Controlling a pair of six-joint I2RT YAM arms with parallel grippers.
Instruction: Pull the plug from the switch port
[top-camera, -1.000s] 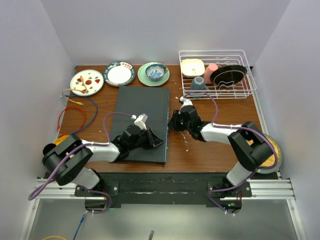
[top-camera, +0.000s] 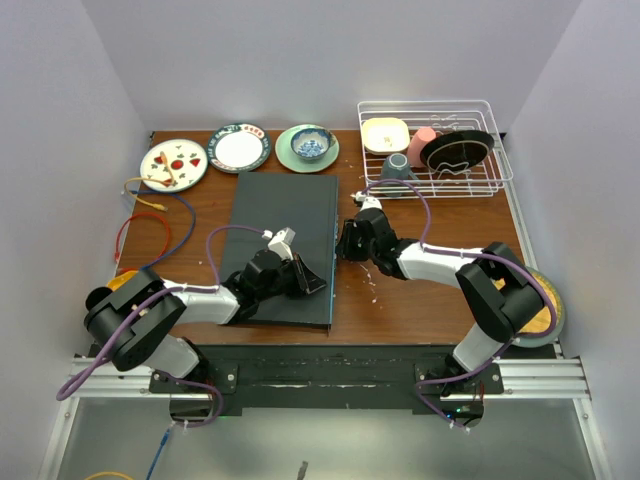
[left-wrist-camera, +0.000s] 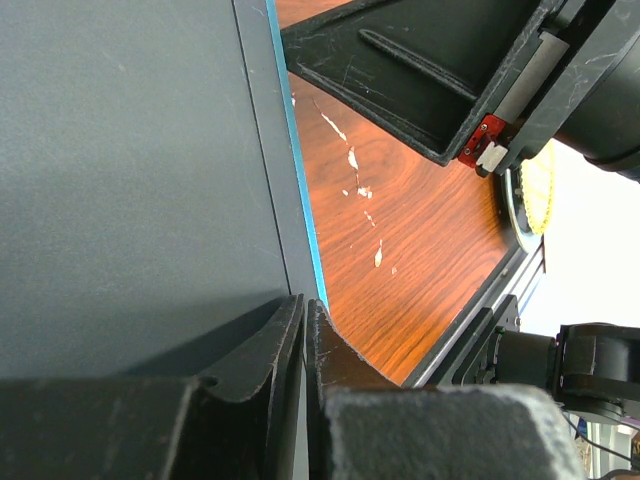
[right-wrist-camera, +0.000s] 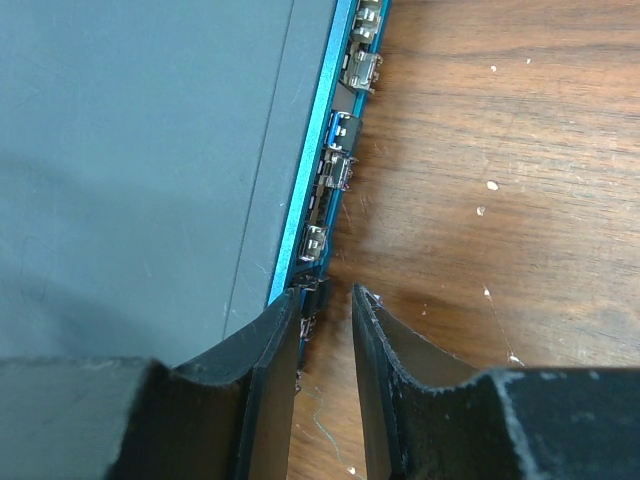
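A flat dark grey switch with a blue edge lies mid-table; in the right wrist view its side shows a row of metal ports and a small black piece, possibly a plug, partly hidden by my fingertips. My left gripper rests low on the switch's top near its right edge, fingers together; whether anything is between them is unclear. My right gripper is at the port edge, fingers apart, with the black piece just beside or behind the left fingertip.
A dish rack with cups and plates stands back right. Plates line the back. Coloured cables lie at the left. Bare wood is right of the switch.
My right arm has shifted very slightly. The left arm and the switch look unchanged.
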